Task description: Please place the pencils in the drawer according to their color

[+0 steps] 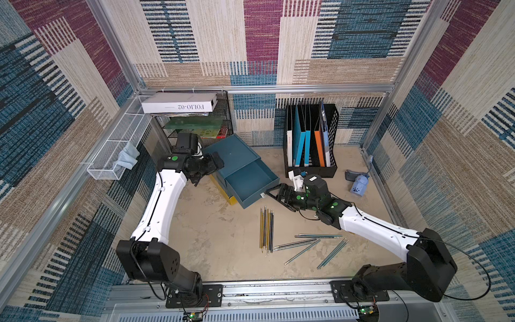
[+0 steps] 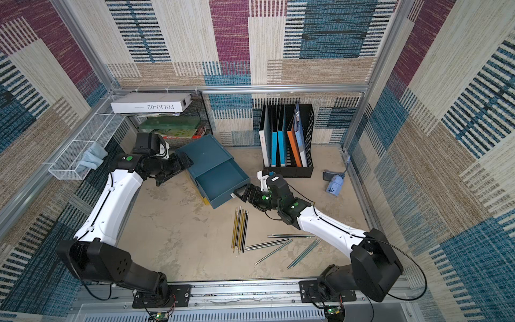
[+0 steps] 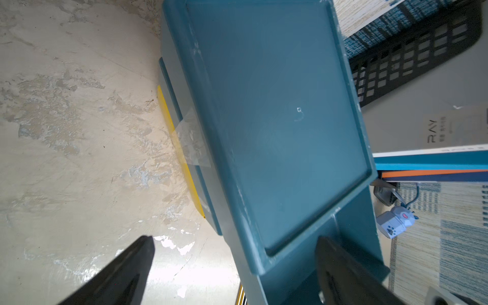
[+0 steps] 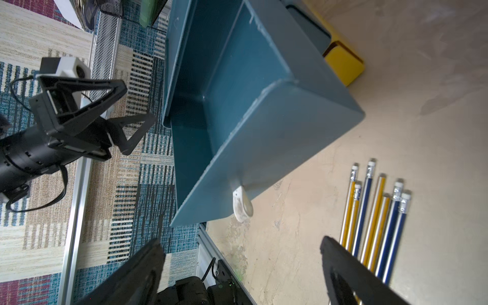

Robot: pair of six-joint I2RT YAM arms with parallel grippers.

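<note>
A teal drawer unit [image 1: 231,154] with a yellow lower part [image 4: 343,65] stands at the centre-left, its top drawer [image 1: 250,182] pulled out and empty, with a white knob [image 4: 242,202]. Yellow and dark-blue pencils [image 1: 266,229] lie side by side in front; more teal and dark pencils [image 2: 303,253] lie scattered to their right. My left gripper [image 1: 206,170] hangs open above the unit's left side, empty. My right gripper [image 1: 272,194] is open beside the drawer front, nothing between its fingers.
A black file organiser [image 1: 311,169] stands at the back, a wire shelf with folders at back left, a white basket [image 1: 107,172] on the left wall, and a small blue object [image 1: 359,185] at the right. The table's left front is clear.
</note>
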